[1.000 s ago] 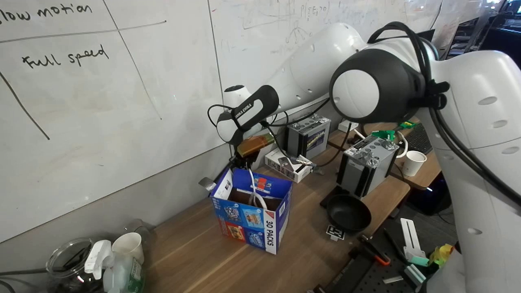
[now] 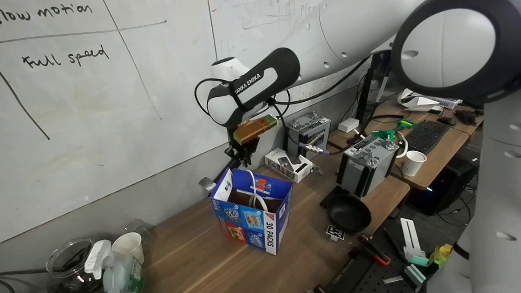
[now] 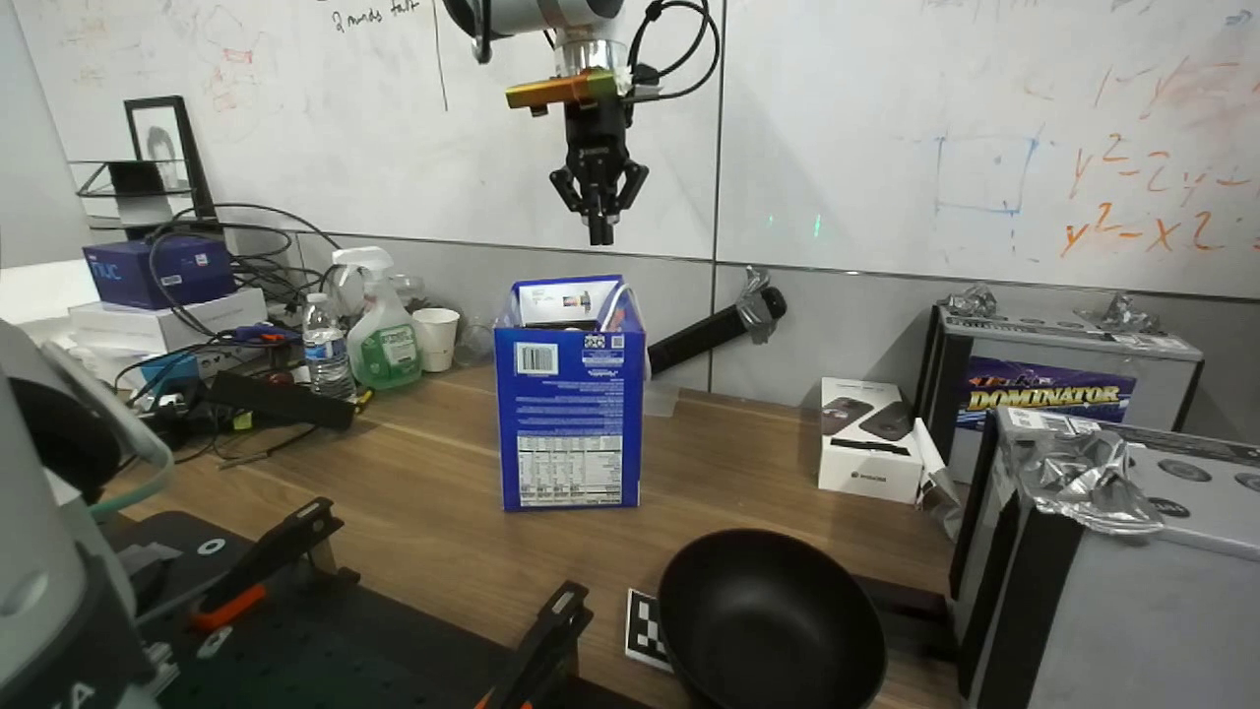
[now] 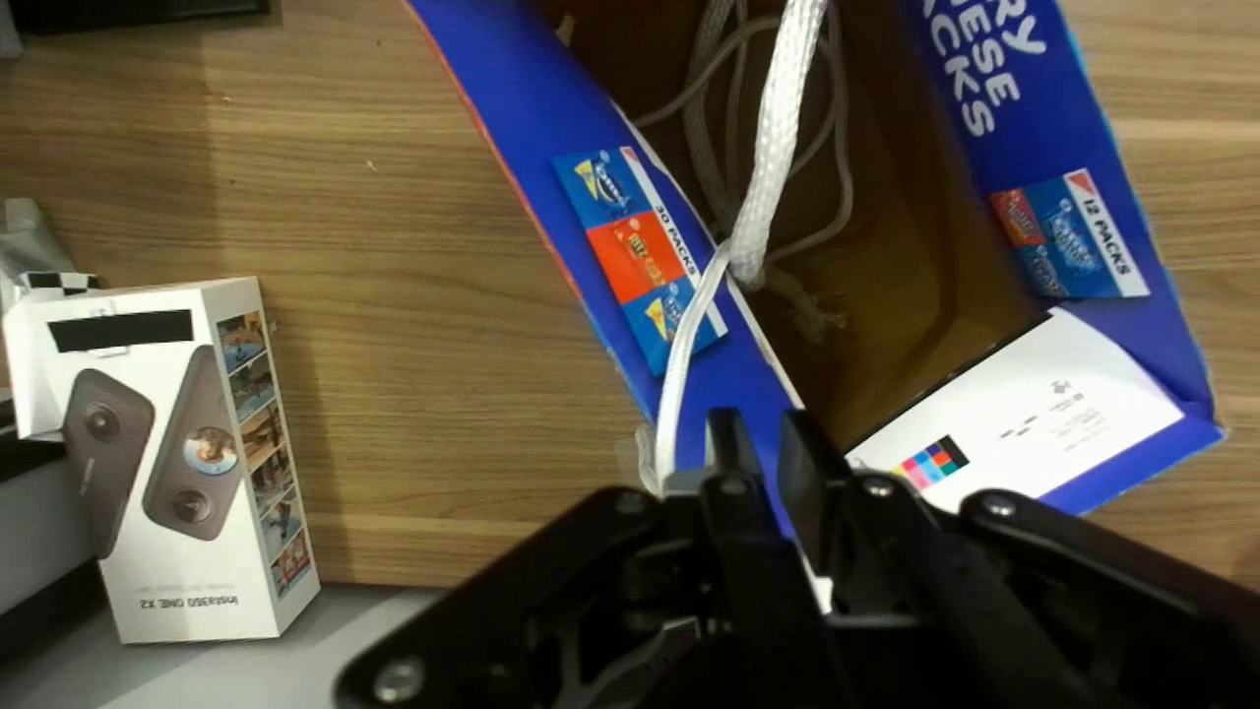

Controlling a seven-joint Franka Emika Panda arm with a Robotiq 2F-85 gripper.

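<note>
An open-topped blue snack box (image 2: 249, 222) stands on the wooden table, flaps up. White rope (image 4: 768, 165) lies partly inside it, with one strand draped over a side wall and dropping outside. Above the box hangs my gripper (image 3: 601, 230), pointing down and well clear of the rim. Its fingers (image 4: 729, 439) are close together; I see nothing held between them, though the narrow space lower down is dark. In the wrist view, the rope strand passes to the left of the fingertips, and its lower end is hidden behind the gripper.
A black pan (image 3: 768, 620) sits near the table's front. Battery-like grey boxes (image 3: 1134, 567) and a white camera box (image 2: 289, 165) stand to the right. A spray bottle (image 3: 384, 325) and a paper cup (image 3: 436, 339) are at the left. Behind rises the whiteboard (image 2: 122, 97).
My arm has risen, lifting the gripper from close above the box's back rim to higher over it. The box and the visible rope look unmoved.
</note>
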